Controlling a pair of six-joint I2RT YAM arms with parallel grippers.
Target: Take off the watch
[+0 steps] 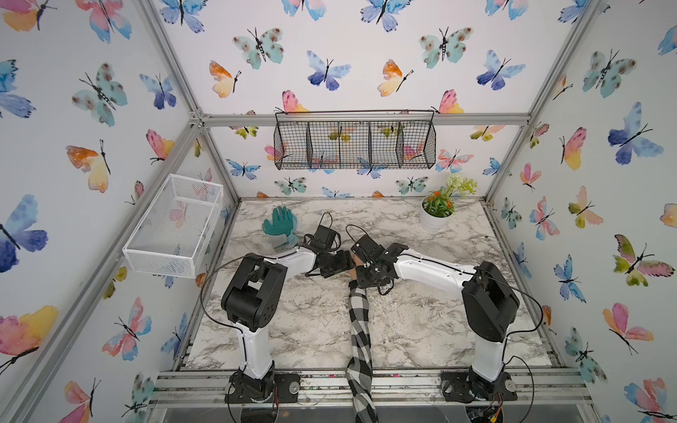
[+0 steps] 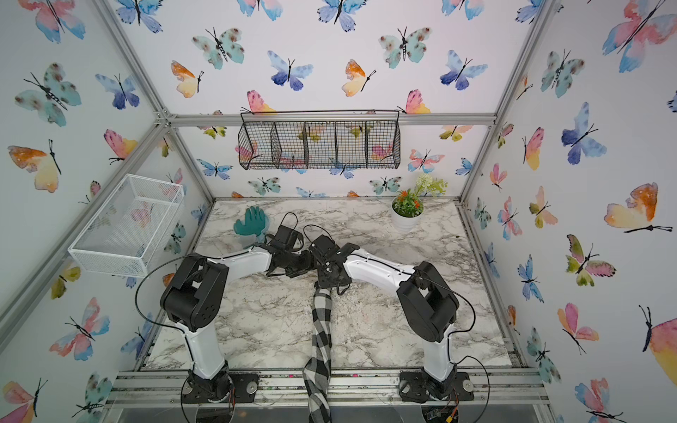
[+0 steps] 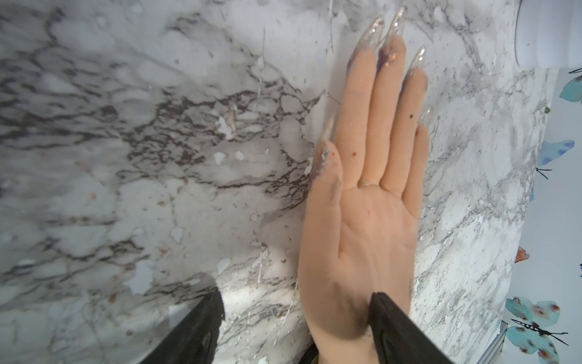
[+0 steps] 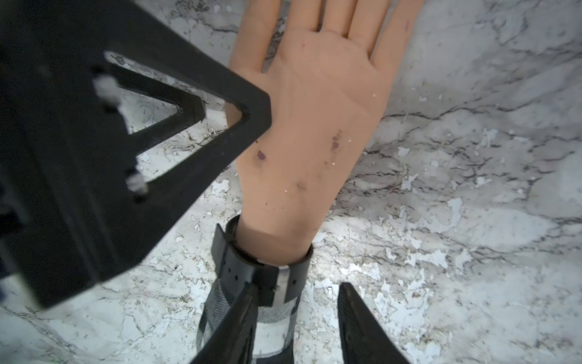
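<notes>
A black watch (image 4: 242,267) circles the wrist of a model hand (image 4: 297,133), above a checked sleeve; its band is on in the right wrist view, and a dark edge shows in the left wrist view. My left gripper has its fingers apart, one over the hand's heel, the other above bare table. The fingers of my right gripper are spread too, one overlapping the band and sleeve, the other beside them over the table. Both grippers largely hide the hand from above.
In the right wrist view, a black finger part (image 4: 182,121) of the left arm covers much of the left side. A teal hand-shaped object (image 1: 280,222) stands behind the left arm, and a potted plant (image 1: 435,211) at back right. The front tabletop is mostly clear.
</notes>
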